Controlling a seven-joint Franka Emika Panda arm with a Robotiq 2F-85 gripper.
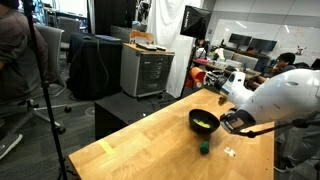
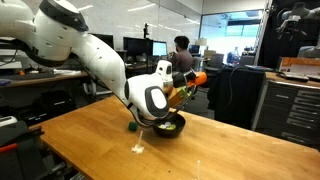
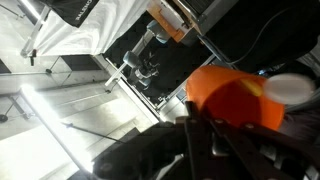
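An orange cup-like object [image 1: 197,76] is tipped over, up in the air behind and above the black bowl [image 1: 203,122]. My gripper [image 2: 182,84] is shut on this orange object, whose edge [image 2: 198,80] shows beside the fingers. Up close in the wrist view, the orange cup [image 3: 238,92] fills the space in front of the dark fingers, and a blurred pale shape [image 3: 288,88] lies at its right. The bowl [image 2: 172,130] stands upright on the table, below the gripper, with something yellow-green [image 1: 203,123] inside. What remains in the cup is hidden.
A small dark green object [image 1: 205,147] stands on the wooden table [image 1: 140,150] in front of the bowl. Small white pieces [image 1: 230,152] lie to its right. The table's left part is clear. A black box [image 1: 122,110] stands behind the table.
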